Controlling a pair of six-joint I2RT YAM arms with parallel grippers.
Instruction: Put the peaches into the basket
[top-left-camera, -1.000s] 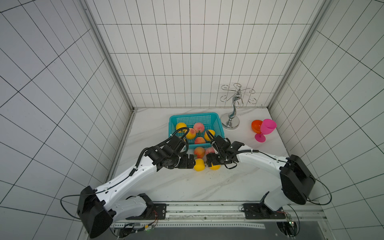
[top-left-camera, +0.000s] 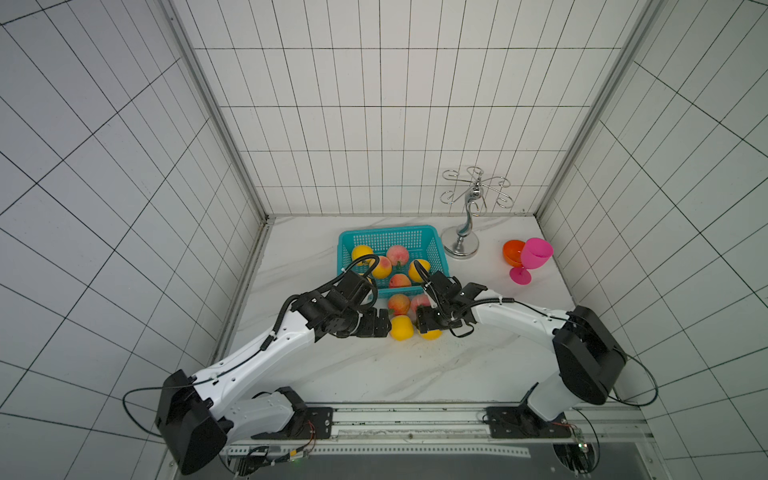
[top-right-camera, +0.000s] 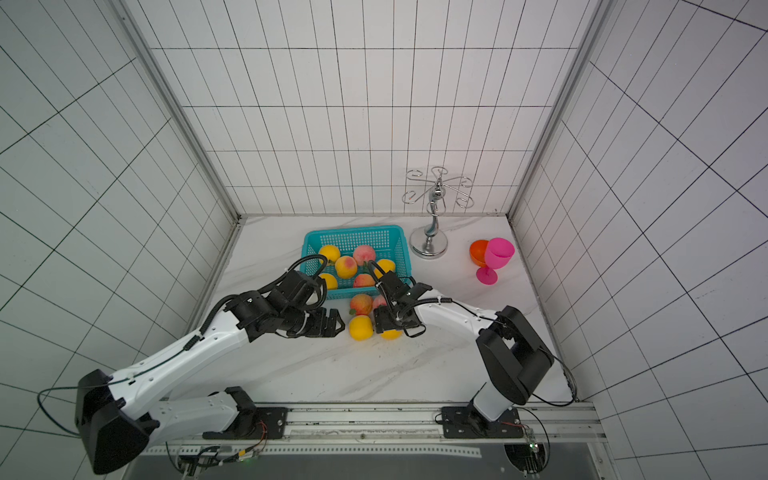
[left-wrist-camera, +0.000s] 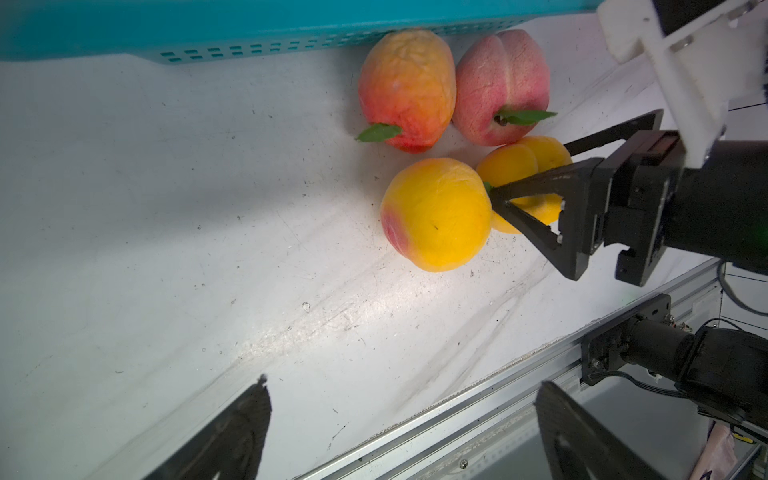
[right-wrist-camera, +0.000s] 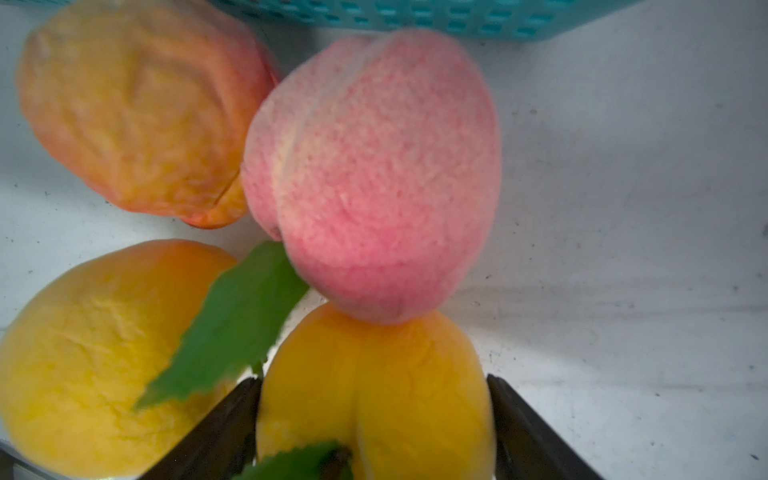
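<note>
Peaches lie in the teal basket (top-left-camera: 432, 236) and in front of it: a yellow peach (left-wrist-camera: 436, 212), an orange-red one (left-wrist-camera: 404, 84), a pink one (right-wrist-camera: 372, 168) and another yellow peach (right-wrist-camera: 376, 400). My right gripper straddles that second yellow peach, a finger at each side; whether it grips firmly cannot be told. My left gripper hangs open left of the group with nothing between its fingers.
A silver stand (top-left-camera: 460, 244) is at the back right, beside an orange bowl (top-left-camera: 512, 249) and a pink goblet (top-left-camera: 536, 251). The two arms flank the fruit closely. The front of the table is mostly clear.
My right gripper has shifted very slightly, and the left yellow peach before the basket sits a little further right and back. The left arm looks unmoved.
</note>
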